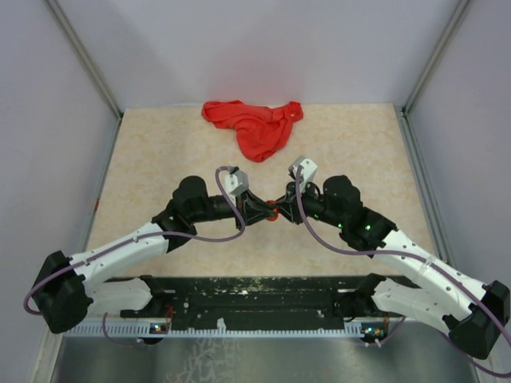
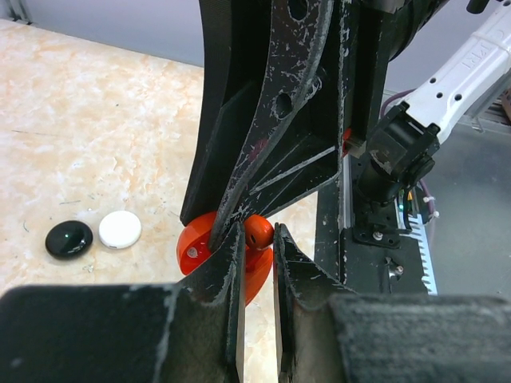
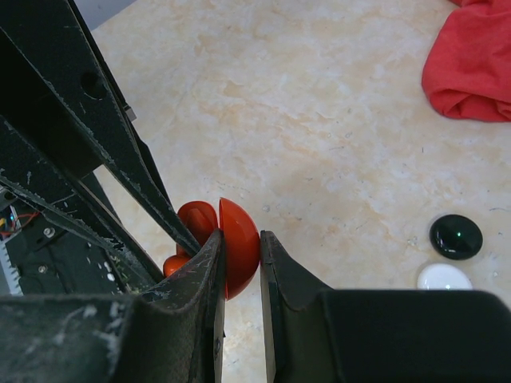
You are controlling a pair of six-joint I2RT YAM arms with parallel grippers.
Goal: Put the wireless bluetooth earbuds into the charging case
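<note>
Both grippers meet at the table's centre in the top view. A red case (image 3: 239, 251) is held by my right gripper (image 1: 281, 206), shut on it. In the left wrist view its red shell (image 2: 192, 239) shows open, with a small red piece (image 2: 258, 231), likely an earbud, at the fingertips of my left gripper. Those fingers are close together around or against this piece; whether they grip it is unclear. Part of the case is hidden behind the black fingers.
A black round piece (image 2: 69, 238) and a white round piece (image 2: 120, 228) lie on the table. A red cloth (image 1: 255, 126) lies at the back. The table's side areas are clear.
</note>
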